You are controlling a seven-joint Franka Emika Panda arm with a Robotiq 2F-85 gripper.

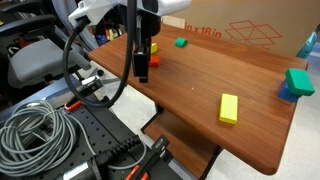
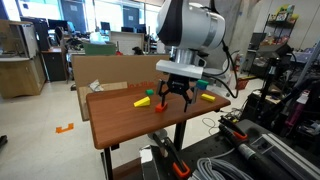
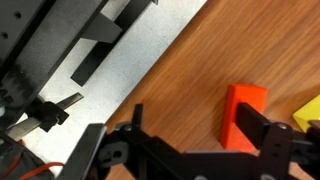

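Observation:
A red block lies on the wooden table, close beside my gripper. In the wrist view, the red block stands upright in the picture, partly covered by the right finger. A clear gap of bare wood separates that finger from the left one, so the gripper is open and holds nothing. Exterior view 2 has the fingers pointing down around the near table edge, with the red block by the left finger. Whether a finger touches the block, I cannot tell.
Close past the red block sits a yellow block. A green block is farther back. Another yellow block lies nearer the front right, and a green piece rests on a blue one at the right edge. The table's middle is free.

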